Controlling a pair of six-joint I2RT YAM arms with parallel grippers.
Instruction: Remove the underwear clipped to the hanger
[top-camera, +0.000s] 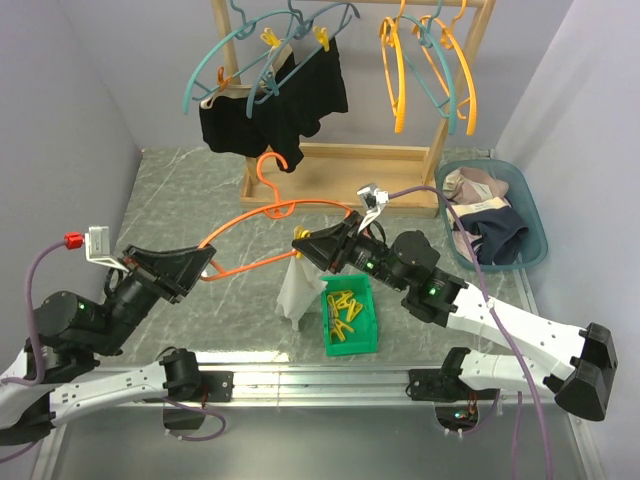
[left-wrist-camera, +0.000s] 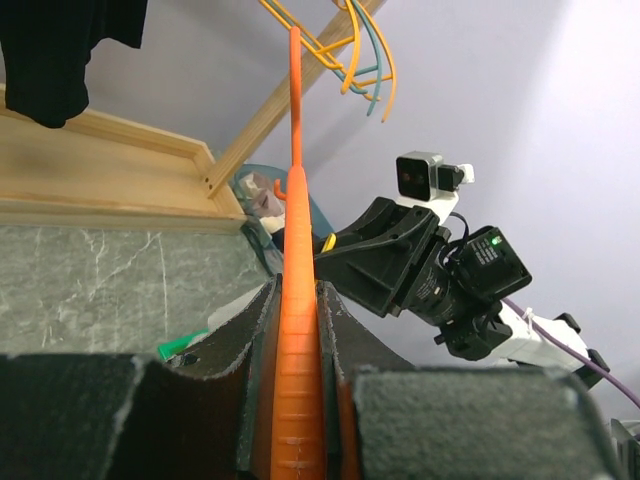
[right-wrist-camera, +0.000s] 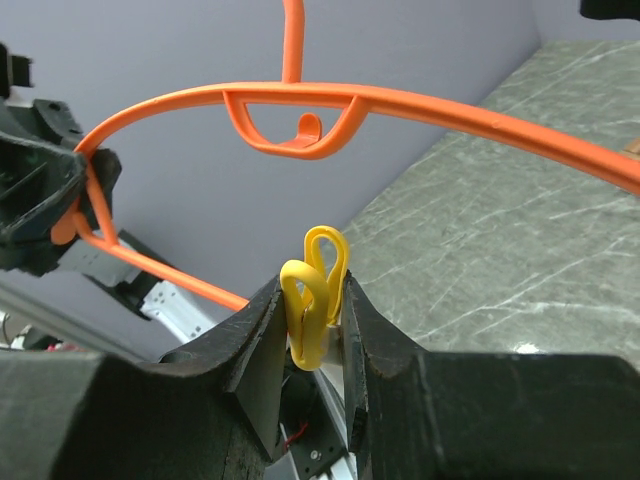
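Observation:
An orange hanger (top-camera: 243, 216) is held up between my two arms over the floor. Its left end is in my left gripper (top-camera: 194, 275), whose fingers are shut on it; in the left wrist view the orange bar (left-wrist-camera: 298, 260) rises from between the black fingers. My right gripper (top-camera: 310, 250) is shut on a yellow clip (right-wrist-camera: 312, 300) by the hanger's lower bar. White underwear (top-camera: 299, 290) hangs below that clip. The right fingers cover the clip's lower end, so its bite on cloth and bar is hidden.
A green tray (top-camera: 351, 345) with several yellow clips lies below the right gripper. Behind stands a wooden rack (top-camera: 345, 152) with black clothes (top-camera: 285, 110) and several hangers. At the right is a blue-grey basket (top-camera: 536, 230) of clothes. Floor at the left is clear.

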